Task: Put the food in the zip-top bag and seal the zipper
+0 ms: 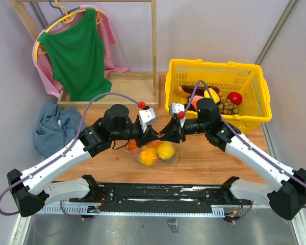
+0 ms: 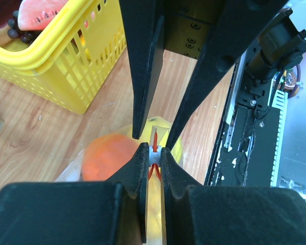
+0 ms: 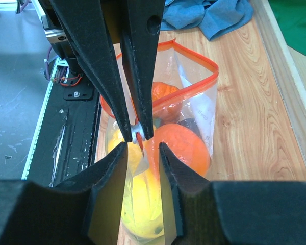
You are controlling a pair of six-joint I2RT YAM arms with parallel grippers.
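Observation:
The clear bag with an orange zipper lies on the table, its mouth gaping on the far side in the right wrist view. Inside it are orange food and yellow food. Between the close fingertips of my left gripper sits a small white zipper piece, with red-orange strip running through it. My right gripper is open, its fingers spread on either side of the bag's edge just beyond that piece. In the top view both grippers meet over the bag and hide the zipper end.
A yellow basket holding several foods stands at the back right. The wooden clothes rack is behind, and blue cloth lies at the left. Bare table shows right of the bag.

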